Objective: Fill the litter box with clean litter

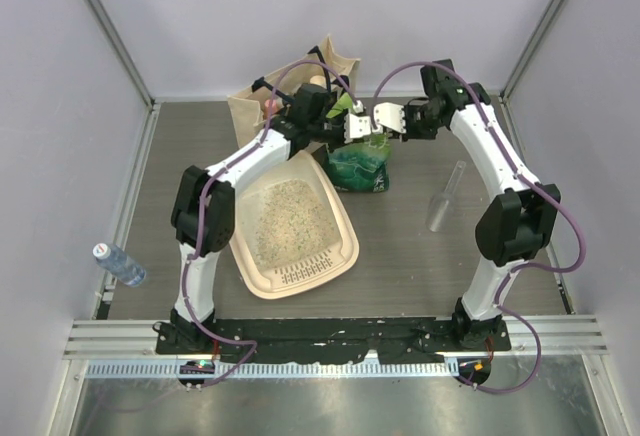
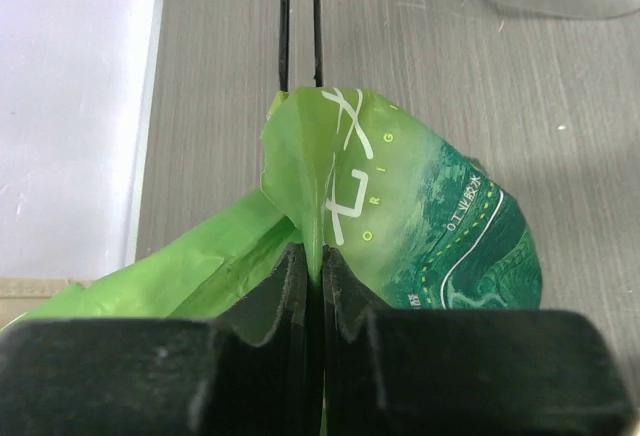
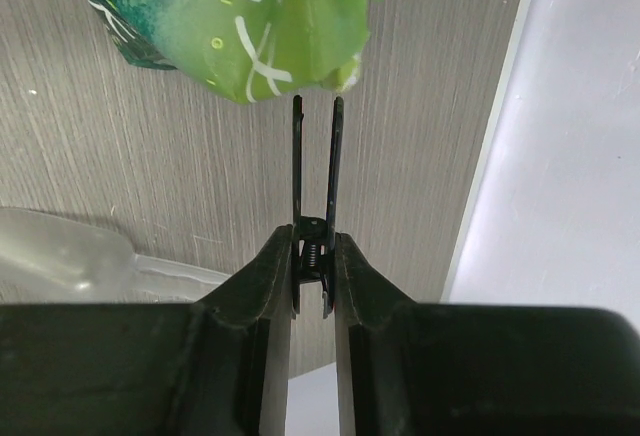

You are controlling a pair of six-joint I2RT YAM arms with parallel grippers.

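A green litter bag stands on the table behind the litter box. My left gripper is shut on its gathered upper part, and the printed top flops forward in the left wrist view. My right gripper grips a small black spring clip. Its two jaws stand slightly apart, tips right at the edge of the bag's top; whether they touch it I cannot tell. The beige litter box has pale granules across its floor.
Behind the box, a beige tote bag holds several items. A clear scoop lies to the right, and a bluish bottle lies at the far left. The table right of the box is clear except for the scoop.
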